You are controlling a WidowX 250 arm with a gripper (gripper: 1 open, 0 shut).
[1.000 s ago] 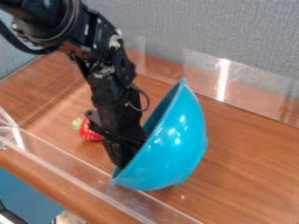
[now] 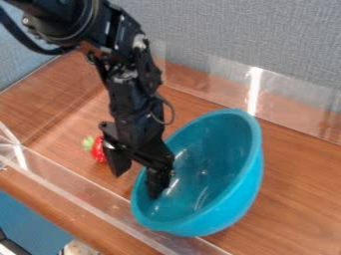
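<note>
My gripper (image 2: pixel 139 169) points down, open, over the left rim of a blue bowl (image 2: pixel 226 179). One finger is at or just inside the bowl's rim; I cannot tell whether it touches. The bowl leans on the wooden surface (image 2: pixel 280 219), its opening tilted toward the upper left. A red strawberry (image 2: pixel 96 149) with a green top lies left of the gripper, partly behind it.
Clear plastic walls edge the wooden surface at the back and front left. Free wood lies right of the bowl and at the far left. A grey wall stands behind.
The bowl has tipped back from a steep lean toward a more upright pose, showing more of its inside, and shifted right. The gripper has moved slightly.
</note>
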